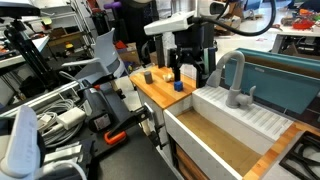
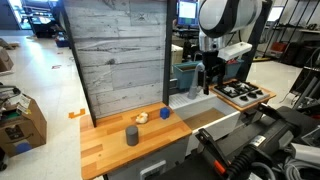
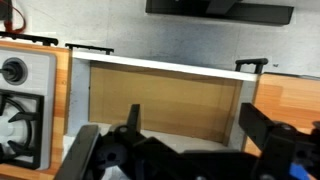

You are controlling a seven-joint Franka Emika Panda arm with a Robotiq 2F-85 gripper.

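Note:
My gripper (image 1: 189, 80) stands open above the left end of the open drawer (image 1: 222, 138), near the wooden counter (image 1: 150, 92). No object shows between its fingers. In the wrist view, its dark fingers (image 3: 130, 132) spread across the bottom of the frame, over the drawer (image 3: 160, 102), whose brown floor looks empty where visible. A small blue object (image 1: 179, 85) sits on the counter close to the gripper in exterior view 1; exterior view 2 shows the same blue object (image 2: 164, 113) on the counter, apart from the gripper (image 2: 216, 82).
A grey cylinder (image 2: 132, 135) and a small yellow-white item (image 2: 143, 118) also stand on the counter. Behind the drawer rises a grey faucet (image 1: 235, 80). The stove (image 3: 22, 118) lies at the opposite end. Cables and dark equipment crowd the front.

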